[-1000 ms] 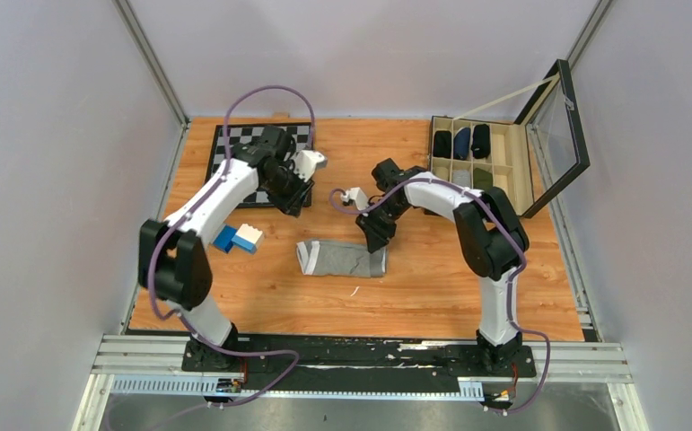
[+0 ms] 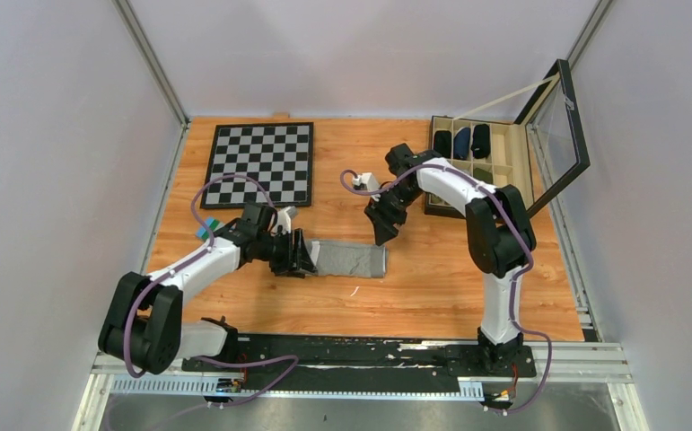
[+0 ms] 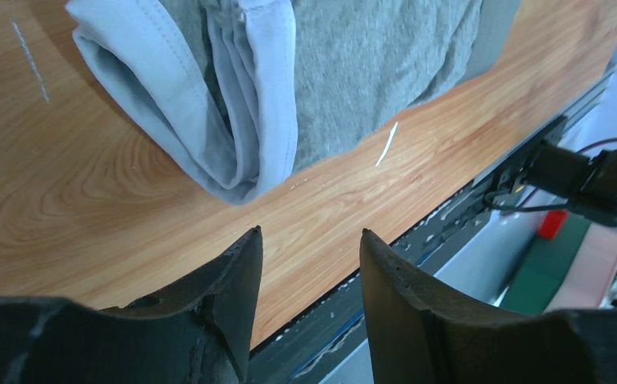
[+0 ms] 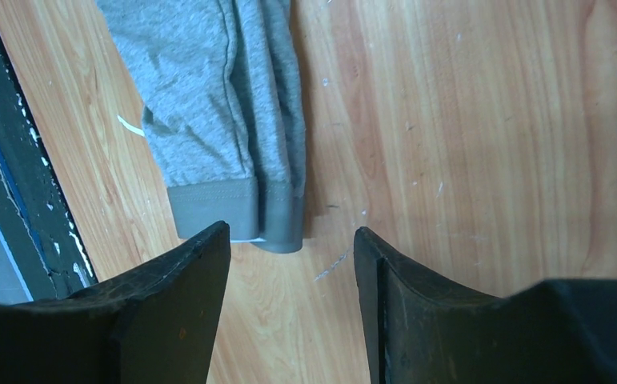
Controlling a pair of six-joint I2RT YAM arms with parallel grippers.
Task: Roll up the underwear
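Observation:
A grey pair of underwear [image 2: 346, 258], folded into a long strip, lies mid-table. My left gripper [image 2: 293, 260] is open at its left end; in the left wrist view the folded light band [image 3: 269, 112] lies just beyond the open fingertips [image 3: 237, 256], with nothing between them. My right gripper [image 2: 382, 229] is open above and beside the right end, whose grey waistband [image 4: 213, 208] shows beyond its fingers in the right wrist view.
A checkerboard [image 2: 258, 153] lies at the back left, blue blocks [image 2: 212, 226] below it. An open compartment box [image 2: 503, 148] with dark rolled items stands at the back right. The front middle is clear.
My left gripper has come down and forward from near the checkerboard to the underwear's left end. My right gripper moved slightly away from the right end.

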